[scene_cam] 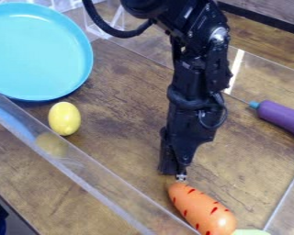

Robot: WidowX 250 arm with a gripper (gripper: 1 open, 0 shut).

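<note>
My black gripper (175, 169) points down at the wooden surface, just above the top end of an orange toy carrot (204, 209) with red marks. I cannot see clearly whether its fingers are open or shut, or whether they touch the carrot. The carrot lies at the bottom, its green end partly cut off by the frame.
A blue plate (34, 50) sits at the upper left, with a yellow egg-like toy (65, 118) below it. A purple eggplant (282, 120) lies at the right. A clear plastic wall (93, 181) runs diagonally along the lower left. The middle left floor has the yellow egg-like toy on it.
</note>
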